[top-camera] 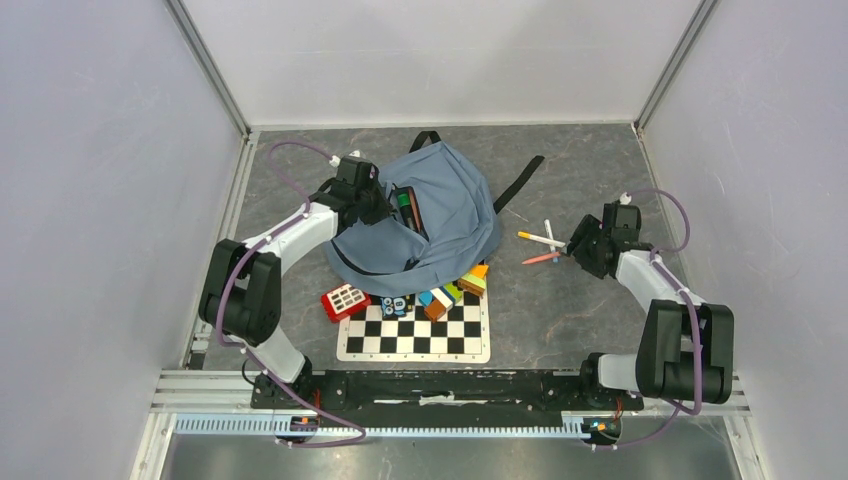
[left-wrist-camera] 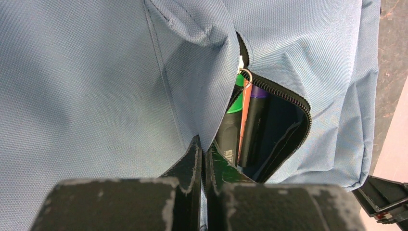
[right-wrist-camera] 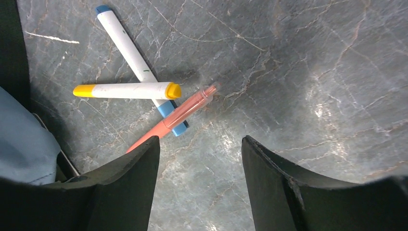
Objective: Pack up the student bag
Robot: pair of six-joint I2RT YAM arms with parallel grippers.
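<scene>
A blue-grey bag [top-camera: 450, 190] lies in the middle of the table. My left gripper is shut on a fold of its cloth, beside an unzipped pocket. Inside that pocket sit a green-banded black marker [left-wrist-camera: 231, 125], a purple-topped marker [left-wrist-camera: 255, 125] and something orange between them. To the bag's right, a yellow-capped white marker [right-wrist-camera: 127, 90] lies across a blue-capped white marker [right-wrist-camera: 125, 45], touching an orange pen [right-wrist-camera: 175, 118]. My right gripper is open over the table close to these pens, with bare surface between its fingers.
Below the bag lies a checkered board [top-camera: 415, 340]. A red calculator-like box [top-camera: 345, 302] and toy blocks [top-camera: 440, 302] crowd the bag's front edge. A black strap [top-camera: 518, 185] reaches out rightward. The front right table is clear.
</scene>
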